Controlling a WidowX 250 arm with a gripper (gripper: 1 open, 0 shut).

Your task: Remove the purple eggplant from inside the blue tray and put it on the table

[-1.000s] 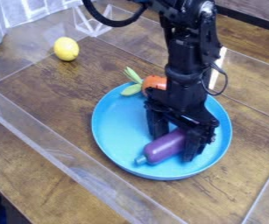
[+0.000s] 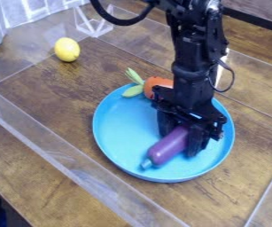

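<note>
The purple eggplant lies slantwise inside the round blue tray, its pale stem end pointing to the lower left. My black gripper reaches down into the tray from above, its fingers closed around the upper right end of the eggplant. The lower left part of the eggplant sticks out clear of the fingers; the gripped end is partly hidden behind them.
An orange carrot with a green top rests at the tray's back rim, close behind the arm. A yellow lemon sits on the wooden table at the back left. Bare table lies left of the tray.
The gripper's fingers have drawn in around the eggplant's upper end. The eggplant has shifted and turned slightly, while the tray, carrot and lemon look unmoved.
</note>
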